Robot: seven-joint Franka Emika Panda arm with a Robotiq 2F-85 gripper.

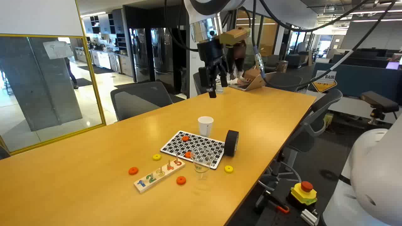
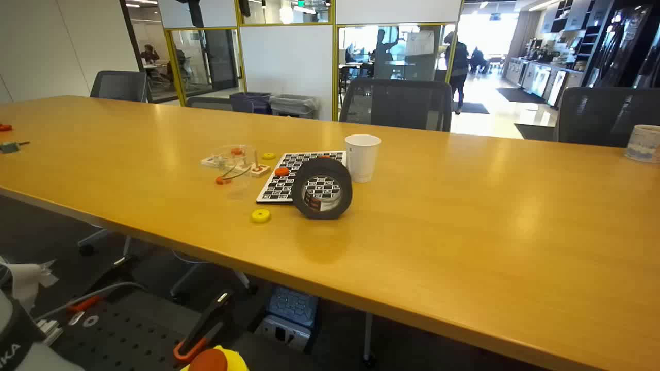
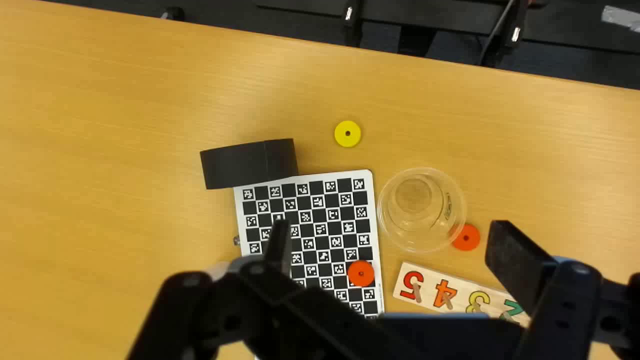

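Observation:
High above the table my gripper stands open, with nothing between its fingers. Below it lies a black-and-white checkered board (image 1: 181,146) with orange rings on it, one of them (image 3: 361,273) near its edge. A wooden peg board (image 1: 160,175) numbered 1 to 5 holds no rings that I can see. Loose yellow rings (image 1: 228,169) and orange rings (image 1: 181,180) are scattered on the tabletop. A clear cup (image 3: 421,209) stands beside the checkered board. The white cup (image 2: 363,158) is upright at the board's other side, and a black tape roll (image 2: 322,188) stands on edge at its corner.
Wide stretches of the wooden table (image 2: 495,235) are bare. A laptop (image 1: 248,83) sits at the far end, and chairs (image 1: 141,98) line the sides. A red-topped emergency stop (image 1: 303,192) is off the table, near the robot base.

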